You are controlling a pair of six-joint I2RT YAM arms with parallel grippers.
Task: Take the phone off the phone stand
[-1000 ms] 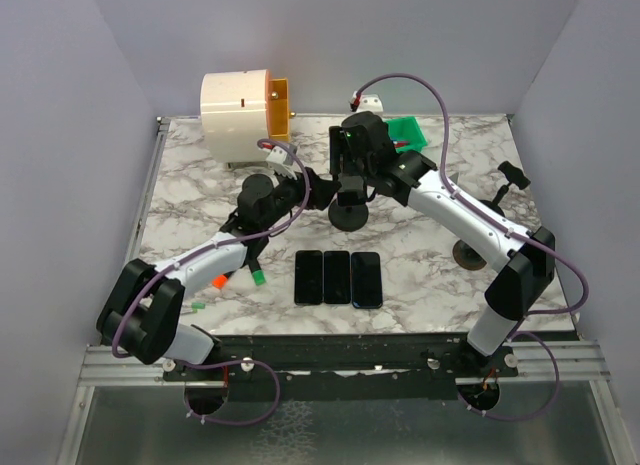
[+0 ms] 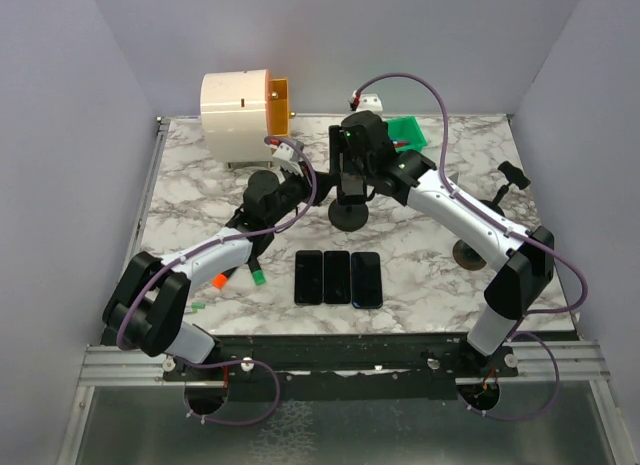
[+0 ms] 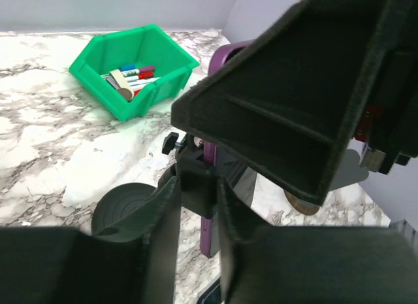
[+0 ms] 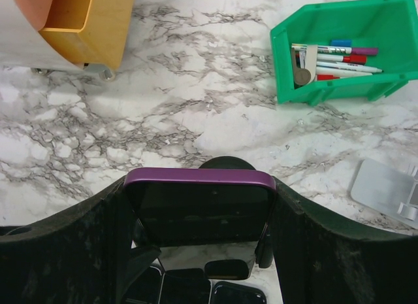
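Observation:
Upright in its stand, the purple-edged phone (image 4: 200, 176) has my right gripper shut on it, one finger at each side edge. From the side, the left wrist view shows the phone's thin purple edge (image 3: 207, 237) running through the stand's black clamp (image 3: 198, 176). The round stand base (image 2: 348, 217) is on the table below. My left gripper is at that clamp, its blurred fingertips either side of it with a narrow gap between the fingers. Whether they press on the clamp cannot be made out.
Several dark phones (image 2: 337, 277) lie flat in front of the stand. Behind stands a green bin (image 3: 134, 72) of pens, with a white and yellow drawer unit (image 2: 235, 115) at back left. Another stand (image 2: 469, 255) is at right. My two grippers are close together.
The left arm has shifted slightly, its elbow a little to the right, while its gripper has stayed beside the stand. The right arm, phone and stand look unmoved.

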